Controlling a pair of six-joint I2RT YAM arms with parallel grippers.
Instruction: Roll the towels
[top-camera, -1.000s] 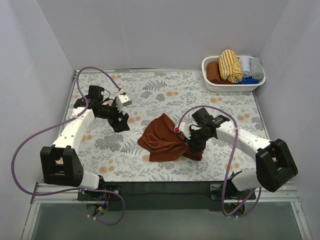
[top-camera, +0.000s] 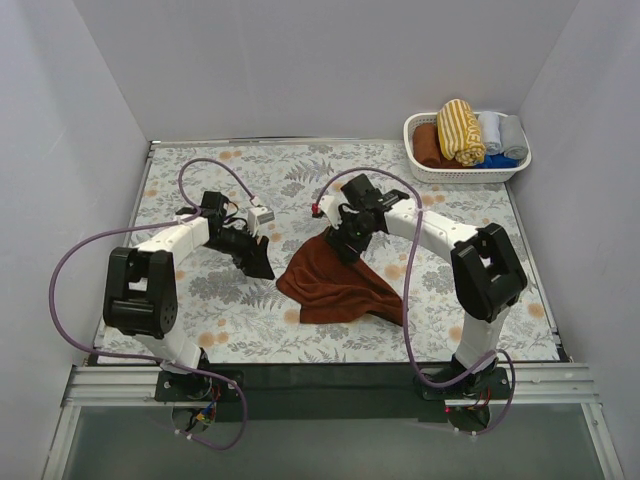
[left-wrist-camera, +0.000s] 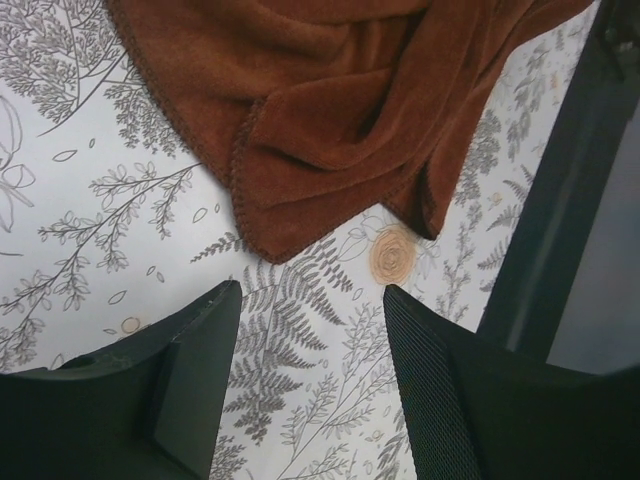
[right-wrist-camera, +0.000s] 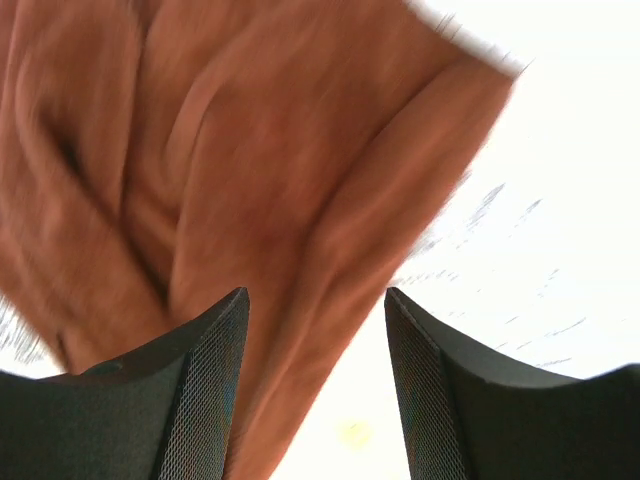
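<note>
A rumpled rust-brown towel (top-camera: 335, 290) lies spread over the middle of the table, with folds across its near half. In the left wrist view its stitched corner (left-wrist-camera: 270, 225) lies flat, just beyond my left fingertips. My left gripper (top-camera: 258, 272) stands left of the towel, its fingers apart with only patterned cloth between them. Over the towel's far right part hangs my right gripper (top-camera: 345, 255), open. The towel edge (right-wrist-camera: 330, 310) passes beneath it in the right wrist view, not pinched. From above, my right arm covers part of the towel.
A white basket (top-camera: 465, 175) holding several rolled towels stands at the back right. Floral cloth (top-camera: 230, 330) covers the table, bare around the brown towel. A dark strip (top-camera: 320, 376) runs along the front edge.
My right gripper has moved away from the near right end of the towel, toward the back and left. The left gripper has shifted right and slightly nearer the front. The towel's near right part lies flatter.
</note>
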